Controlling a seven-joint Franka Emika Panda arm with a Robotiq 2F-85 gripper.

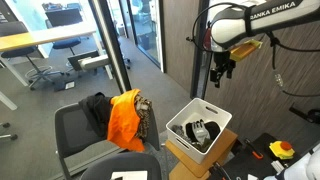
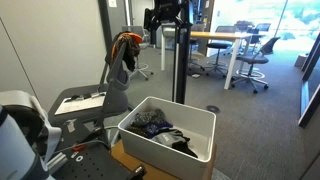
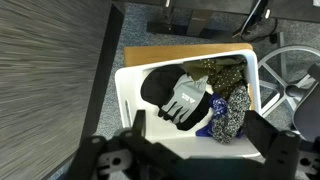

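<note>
Inside a white bin (image 1: 213, 147) lie several crumpled cloth items. From above, a black cloth with a pale grey patch (image 3: 186, 98) lies in the middle of it. Beside that are an olive-brown patterned cloth (image 3: 224, 70) and a grey speckled cloth (image 3: 232, 113), with a bit of blue cloth (image 3: 206, 130) next to them. My gripper is open, its fingers wide apart and nothing held between them. In exterior view 1 the gripper (image 1: 220, 76) hangs well above the bin, pointing down.
The bin stands on a wooden surface (image 1: 186, 169). A chair (image 1: 77, 130) to its left bears an orange cloth (image 1: 125, 123) and a dark garment (image 1: 97, 109). A brown patterned cloth (image 1: 145, 118) is partly hidden behind the orange cloth. A dark wall panel rises behind the arm.
</note>
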